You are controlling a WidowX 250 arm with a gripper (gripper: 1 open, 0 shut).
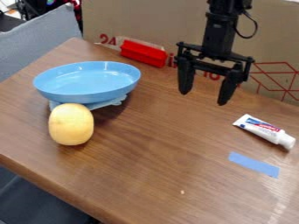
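My black gripper (207, 86) hangs open over the back middle of the wooden table, its two fingers spread with nothing between them. A blue plastic dish (87, 80) sits at the left on a light blue support. A yellow, rounded object (72, 124) lies in front of it. A white toothpaste tube (263, 130) lies at the right, with a blue strip (253, 164) on the table below it.
A red box-like object (143, 53) lies at the back against a cardboard wall (274, 35). The middle and front of the wooden table (176, 166) are clear. The table's left front edge borders a dark area.
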